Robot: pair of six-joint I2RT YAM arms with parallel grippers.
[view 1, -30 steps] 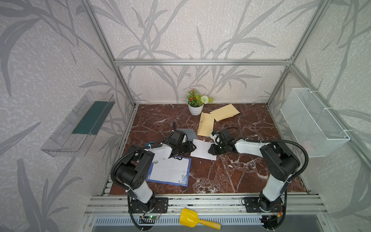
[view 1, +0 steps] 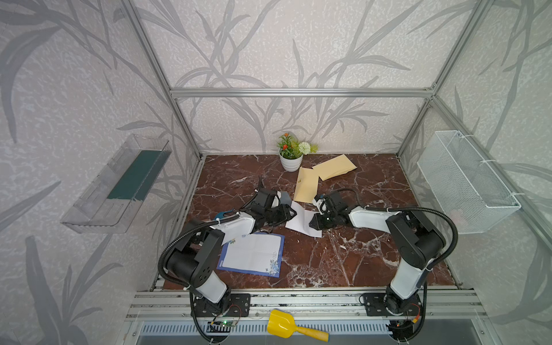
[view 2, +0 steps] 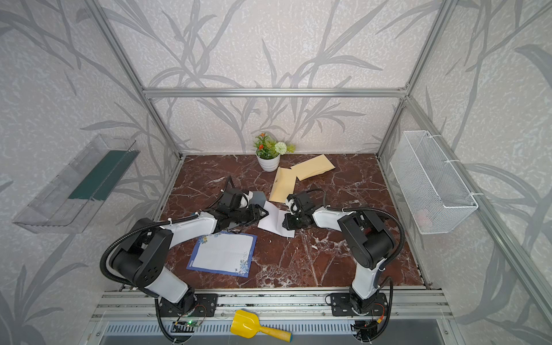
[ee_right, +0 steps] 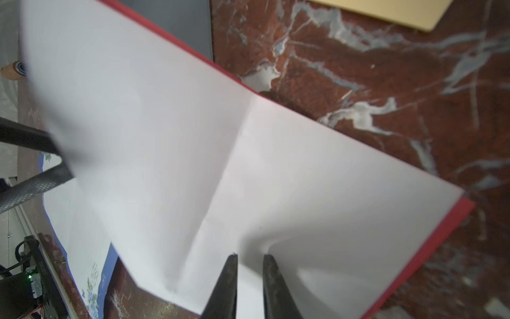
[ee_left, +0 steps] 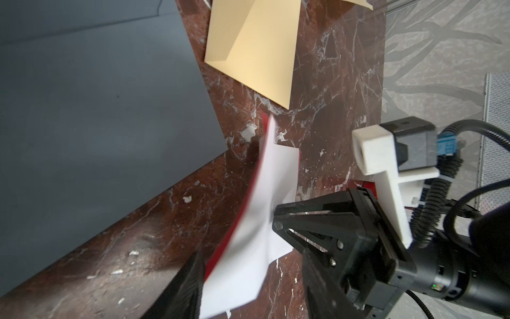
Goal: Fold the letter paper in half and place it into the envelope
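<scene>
The letter paper (ee_right: 318, 196), white above with red showing at its edges, has a crease across its middle. Its left half is raised at an angle while the right half lies on the table. My left gripper is open, its fingers apart on either side of the raised edge. Over the flat right half, my right gripper is narrowly open, with a small gap between its fingertips near a shadowed ripple. A cream envelope (view 1: 306, 185) lies just behind the paper, and its mouth is hard to make out.
Further back are another cream envelope (view 1: 334, 166) and a flower pot (view 1: 291, 162). A grey sheet (ee_left: 101, 133) lies beside the paper, left of it. A blue-bordered sheet (view 1: 251, 253) lies at front left. The front right of the table is clear.
The paper lay flat before; now its left half has tilted up along the crease. My left gripper has moved slightly right and up with that edge. The right arm looks still.
</scene>
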